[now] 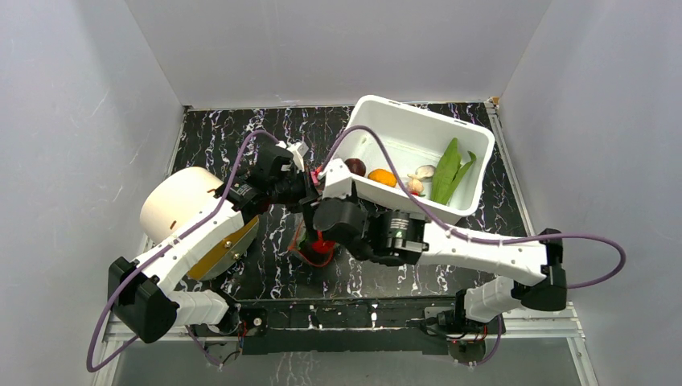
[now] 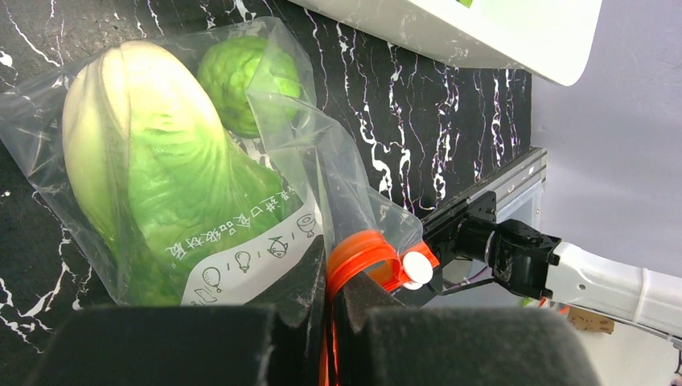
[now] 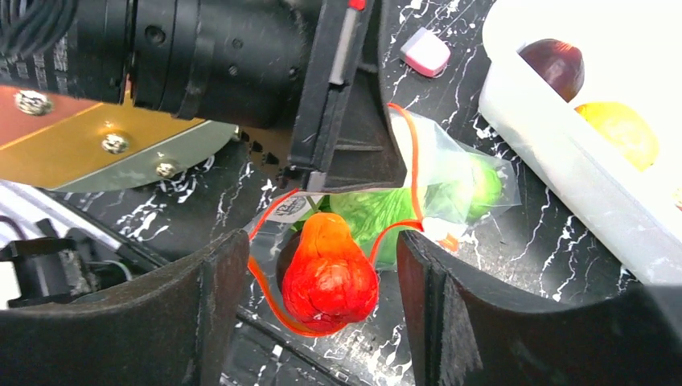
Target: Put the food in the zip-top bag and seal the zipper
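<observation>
The clear zip top bag (image 2: 281, 121) lies on the dark table, with a long pale-green cabbage (image 2: 161, 137) and a round green vegetable (image 2: 245, 80) inside. An orange zip strip (image 2: 362, 251) edges its mouth, with a white-knobbed slider (image 2: 417, 267) at one end. My left gripper is shut on that orange edge. In the right wrist view the mouth gapes, and a red pepper (image 3: 331, 281) sits in the opening. My right gripper is open above it; its fingers (image 3: 219, 281) stand apart on either side of the pepper, and contact cannot be judged.
A white bin (image 1: 402, 133) at the back right holds a dark round item (image 1: 355, 166), an orange one (image 1: 382, 177), garlic and green leaves (image 1: 447, 173). A pink-and-white block (image 3: 426, 52) lies behind the bag. A cream round container (image 1: 178, 201) stands left.
</observation>
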